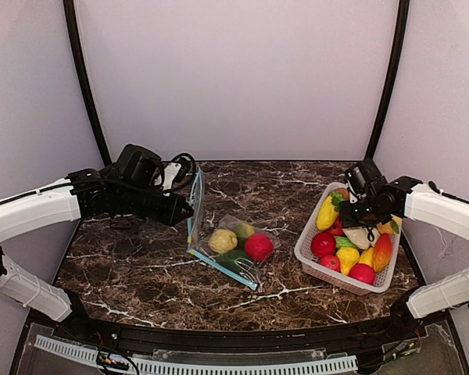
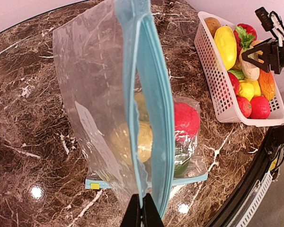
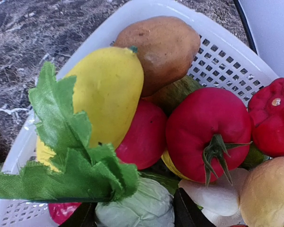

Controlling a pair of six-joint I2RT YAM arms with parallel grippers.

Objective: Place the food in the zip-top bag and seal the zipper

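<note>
The clear zip top bag (image 2: 92, 109) has a light blue zipper rim (image 2: 163, 109). My left gripper is shut on that rim and holds one side of the mouth up. Its other side hangs beside it, and the mouth gapes between them. Inside a second bag, lying on the counter, are a round yellowish food (image 1: 223, 241), a red one (image 1: 259, 247) and greenish pieces. Over the basket, my right gripper is shut on a white vegetable (image 3: 141, 203) with green leaves (image 3: 68, 137). The vegetable's lower end is out of the right wrist view.
A white perforated basket (image 1: 303, 254) stands on the right of the dark marbled counter. Around the held vegetable lie a yellow fruit (image 3: 106, 92), a brown potato (image 3: 158, 49), a tomato (image 3: 206, 127) and several others. Bare counter separates the second bag and the basket.
</note>
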